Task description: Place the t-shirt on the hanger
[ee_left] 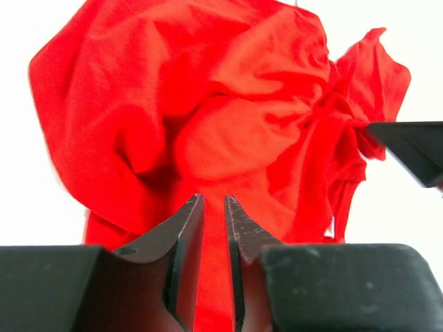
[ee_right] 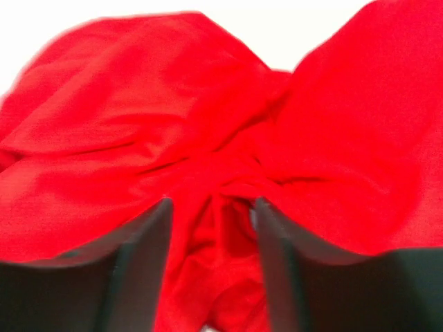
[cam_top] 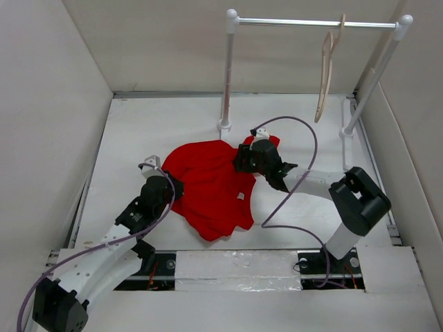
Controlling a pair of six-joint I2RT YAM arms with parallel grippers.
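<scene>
A crumpled red t-shirt (cam_top: 211,183) lies on the white floor, filling much of both wrist views. My left gripper is over its left side in the top view, fingertips close together with no cloth visible between them. My right gripper is over the shirt's upper right part, fingers apart above bunched folds; whether cloth is held between them is not visible, and none appears gripped. A pale wooden hanger (cam_top: 325,69) hangs on the rail at upper right.
The white rack's rail (cam_top: 291,21) spans the back, with posts (cam_top: 226,83) standing on the floor. Bare floor (cam_top: 131,138) lies left of the shirt. A purple cable loops over each arm.
</scene>
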